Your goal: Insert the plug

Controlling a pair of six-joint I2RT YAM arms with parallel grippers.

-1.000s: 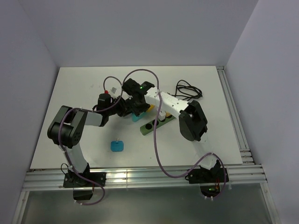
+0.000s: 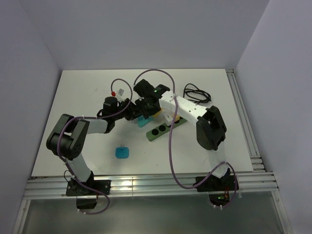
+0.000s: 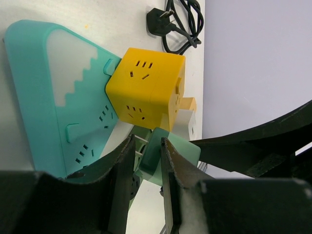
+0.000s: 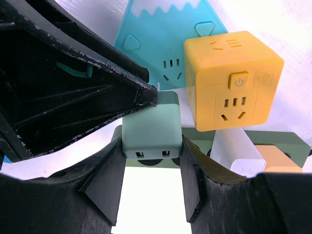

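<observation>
In the left wrist view a pale green plug (image 3: pixel 181 150) sits in my left gripper, its two metal prongs pointing left. My right gripper's dark finger reaches in from the right against the plug's far end. The right wrist view shows the same plug (image 4: pixel 151 127) clasped by my right gripper, while the left gripper's black fingertips (image 4: pixel 145 96) lie against it from the upper left. Both grippers are shut on it. The teal socket block (image 3: pixel 85 105) and the yellow socket cube (image 3: pixel 146 87) stand close by. Neither has the plug in it.
A green power strip (image 2: pixel 158 131) lies under and beside the arms. A black cable (image 2: pixel 197 92) is coiled at the back right. A blue block (image 2: pixel 122 152) rests toward the front, with free table around it.
My right arm has shifted a little to the right and its gripper slightly back. The left gripper has moved up and a little to the right. The sockets and the strip stay where they were.
</observation>
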